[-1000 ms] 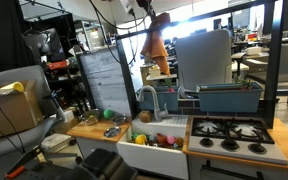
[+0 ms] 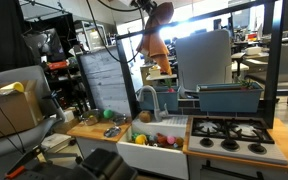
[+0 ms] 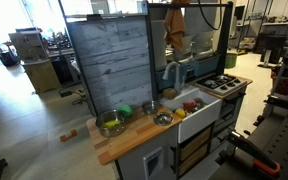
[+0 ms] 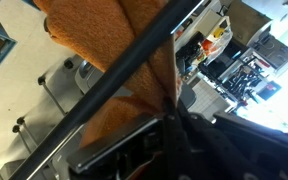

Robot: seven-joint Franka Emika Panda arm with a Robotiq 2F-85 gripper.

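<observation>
An orange-brown towel hangs at the black overhead bar above the sink, and in the second exterior view the towel shows as a long drape. In the wrist view, folds of the towel spread on both sides of the bar and narrow towards my fingertips. My gripper is shut there, with cloth running up to its tips and apparently pinched between them. The exact grip is dark and partly hidden.
Below are a white sink holding colourful items, a faucet and a stove. A grey panel stands left of the towel. Metal bowls rest on the wooden counter.
The towel's top portion sits higher at the bar than before, and the gripper has shifted up slightly near it. The sink and counter items look unchanged.
</observation>
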